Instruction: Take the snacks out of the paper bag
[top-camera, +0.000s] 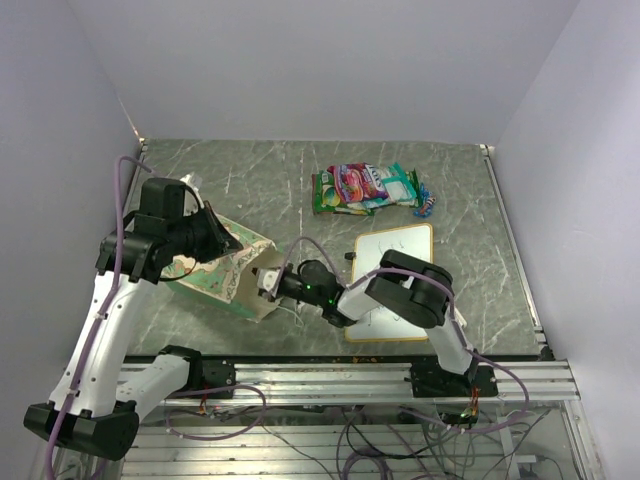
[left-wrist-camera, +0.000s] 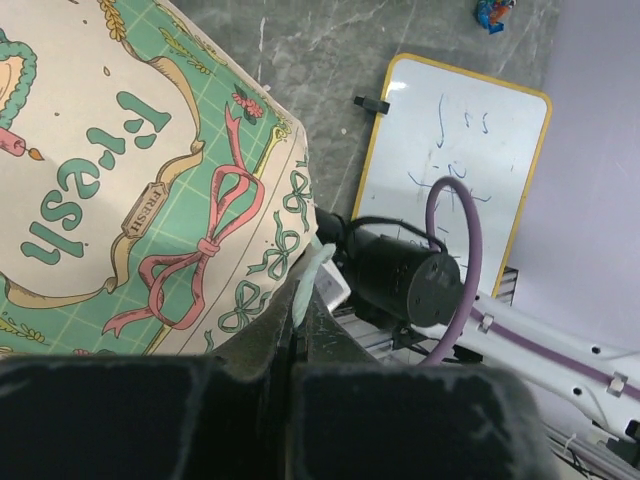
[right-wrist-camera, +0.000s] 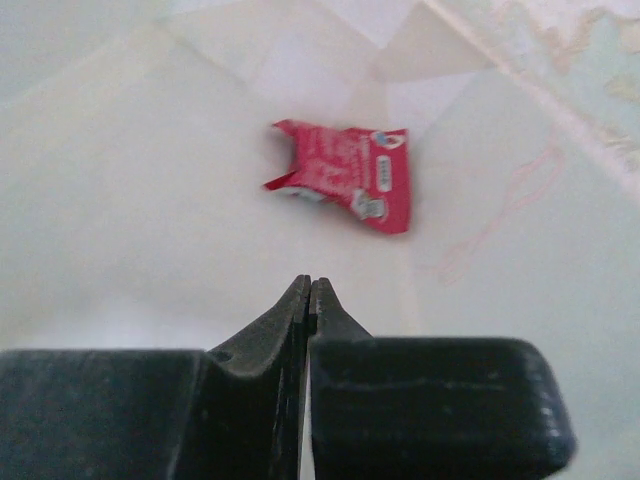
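Note:
The paper bag, green and cream with printed ribbons, lies tipped on the left of the table, its mouth toward the right. My left gripper is over its upper side, shut on a pale strip that looks like the bag's handle. At the bag's mouth sits my right gripper, shut with nothing showing between its fingers. In the right wrist view a small red snack packet lies inside the bag, beyond the fingertips and apart from them. Several snack bags lie in a pile at the back.
A yellow-edged whiteboard lies on the right, partly under my right arm. A blue and red twisted item rests beside the snack pile. Another pale handle cord hangs near the bag's mouth. Bare table separates bag and pile.

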